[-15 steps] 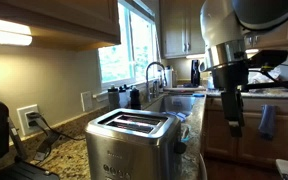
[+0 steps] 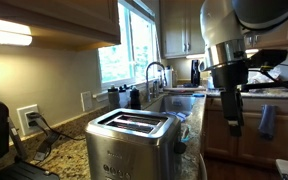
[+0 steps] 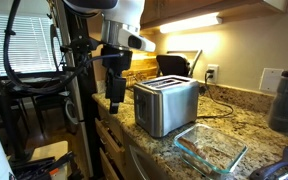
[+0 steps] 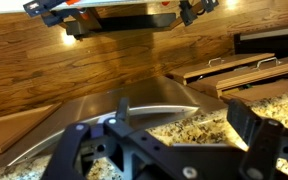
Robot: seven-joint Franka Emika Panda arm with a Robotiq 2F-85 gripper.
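My gripper (image 2: 234,118) hangs in the air, fingers down, to the right of the silver toaster (image 2: 134,152) in exterior view 1. In the wrist view the gripper is open, its two dark fingertips well apart, with nothing between them. Exterior view 2 has the gripper (image 3: 115,102) out past the counter's front edge, left of the toaster (image 3: 166,108). The toaster's slots look empty. A clear glass dish (image 3: 187,149) rests on the counter in front of the toaster.
Against the wall stands a dark bottle (image 3: 287,98). A power outlet (image 2: 29,118) has a black cord plugged in. Further along are the sink (image 2: 176,103) and tap. Below the gripper lie wooden floor (image 4: 114,65), drawer fronts (image 4: 219,70) and a curved metal edge (image 4: 149,108).
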